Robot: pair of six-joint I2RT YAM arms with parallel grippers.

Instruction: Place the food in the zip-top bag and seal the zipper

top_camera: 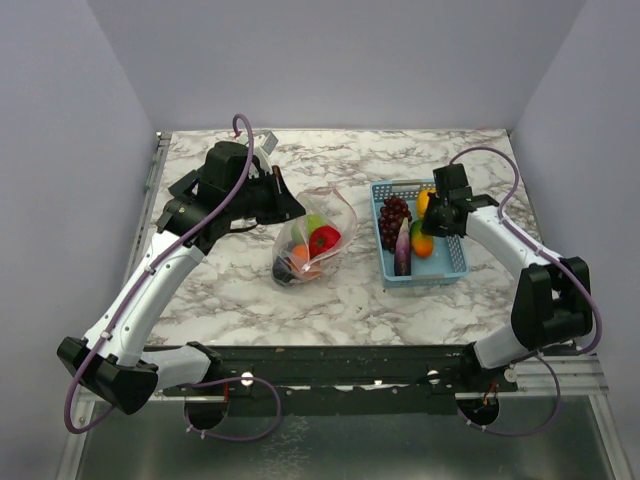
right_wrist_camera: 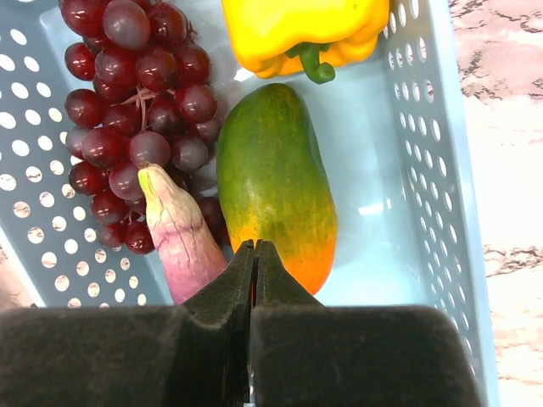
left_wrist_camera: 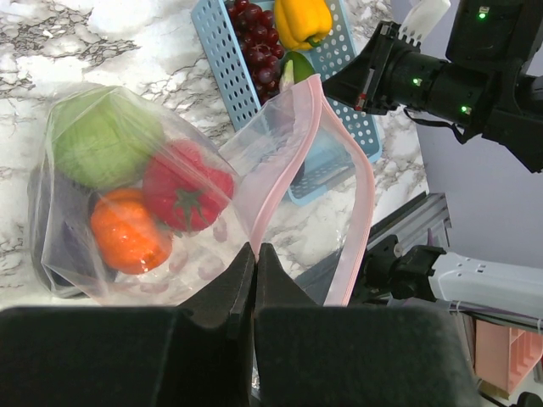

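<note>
The zip top bag (top_camera: 341, 205) stands on the table with its mouth spread and food inside: a green round item (left_wrist_camera: 102, 140), a red tomato (left_wrist_camera: 188, 191) and an orange (left_wrist_camera: 131, 233). At its pink rim, my left gripper is shut on the bag's edge. The green-orange mango (right_wrist_camera: 276, 170) lies in the blue basket (right_wrist_camera: 365, 280), beyond the tips of my right gripper. That gripper is shut with nothing between its fingers. Whether the fingertips touch the mango's skin, I cannot tell.
Also in the basket are red grapes (right_wrist_camera: 140, 93) on the left, a purple eggplant (right_wrist_camera: 182, 237) beside the mango, and a yellow pepper (right_wrist_camera: 305, 30) at the back. Bare table (top_camera: 390, 315) lies in front of the basket.
</note>
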